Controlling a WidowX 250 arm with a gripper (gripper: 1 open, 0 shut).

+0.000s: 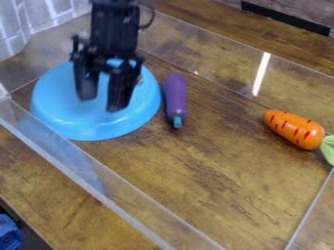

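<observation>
My black gripper (107, 83) hangs low over the blue round lid or plate (72, 119) at the left, its blurred fingers apart, with nothing visible between them. A purple eggplant-like toy (177, 98) lies just right of the blue piece. An orange toy carrot (291, 128) with a pale green top lies at the right. Whether the fingers touch the blue piece cannot be told.
The wooden tray floor (209, 186) is clear in the middle and front. Transparent walls run along the left, right and back. A blue object (8, 234) sits outside at the bottom left corner.
</observation>
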